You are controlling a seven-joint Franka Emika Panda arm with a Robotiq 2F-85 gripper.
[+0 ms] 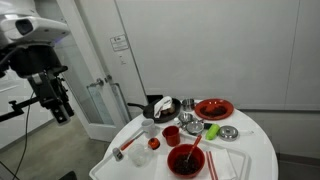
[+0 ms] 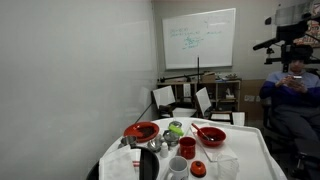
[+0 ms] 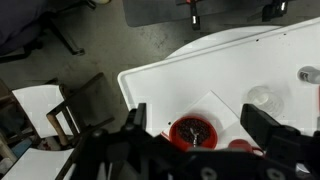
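Note:
My gripper stands open high over the tray's near edge in the wrist view, with nothing between its fingers. A red bowl (image 3: pixel 192 131) with dark contents lies below, between the fingers, well apart from them. In exterior view 1 the gripper (image 1: pixel 58 102) hangs at the left, clear of the table. The red bowl (image 1: pixel 184 168), with a red-handled utensil (image 1: pixel 200 138) leaning in it, rests on the white tray (image 1: pixel 120 170). A red mug (image 1: pixel 171 135), a tomato (image 1: pixel 154 143) and a clear cup (image 1: pixel 139 155) are on the tray too.
Toward the back stand a frying pan (image 1: pixel 172 105) with a white cloth, a red plate (image 1: pixel 214 109), metal pots and a green item (image 1: pixel 213 131). A white napkin (image 1: pixel 222 164) and red sticks lie right of the bowl. A person (image 2: pixel 294 92) sits behind in exterior view 2.

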